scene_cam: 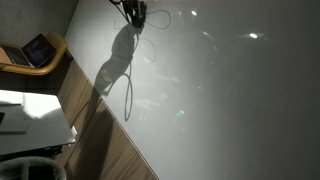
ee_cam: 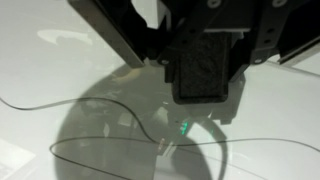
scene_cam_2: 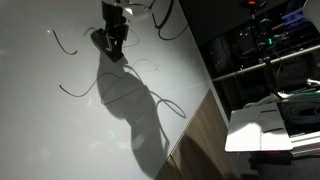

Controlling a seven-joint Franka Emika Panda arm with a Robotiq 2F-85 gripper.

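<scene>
My gripper is at the top of the wrist view, its fingers shut around a dark, fuzzy-looking block (ee_cam: 203,72). Below the block spreads a smooth white surface (ee_cam: 285,110). In exterior view 1, the gripper (scene_cam: 133,14) is near the top edge, over that surface. Exterior view 2 shows the gripper (scene_cam_2: 112,32) as a dark shape, where I cannot tell the block from the fingers. Whether the block touches the surface is unclear.
A thin dark cable (ee_cam: 85,99) curves across the wrist view. Small green marks (ee_cam: 184,128) lie below the block. Most of the white surface is clear; a wooden side panel runs along its edge. A laptop (scene_cam: 38,50) sits on a chair at the left.
</scene>
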